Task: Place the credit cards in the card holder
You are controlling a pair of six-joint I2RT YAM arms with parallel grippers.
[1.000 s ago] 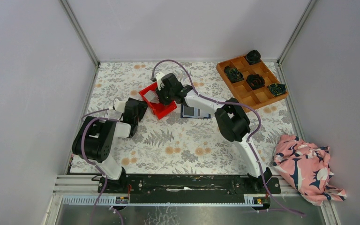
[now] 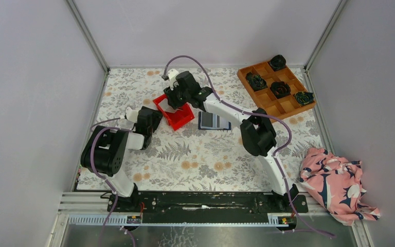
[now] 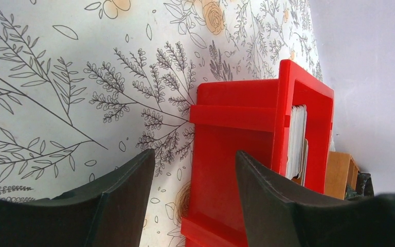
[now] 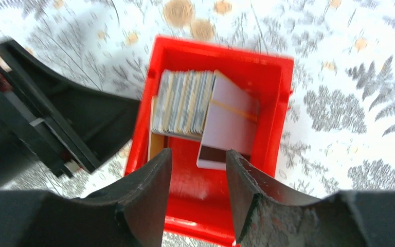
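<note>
A red box (image 2: 182, 121) holds a row of cards (image 4: 181, 100) and a paler card (image 4: 231, 123) leaning beside them. My right gripper is open above the box, nothing between its fingers. My left gripper stands low beside the box's left side, fingers apart and empty; in the left wrist view the red box (image 3: 236, 154) shows the card edges (image 3: 295, 139) inside. The grey-and-black card holder (image 2: 214, 121) lies right of the box, under the right arm's reach.
A wooden compartment tray (image 2: 288, 105) with several dark coiled items stands at the back right. Pink patterned cloth (image 2: 337, 188) lies at the front right, outside the mat. The mat's front middle (image 2: 200, 159) is clear.
My right gripper has moved slightly toward the back and left over the red box. The left arm shows little change in the top view.
</note>
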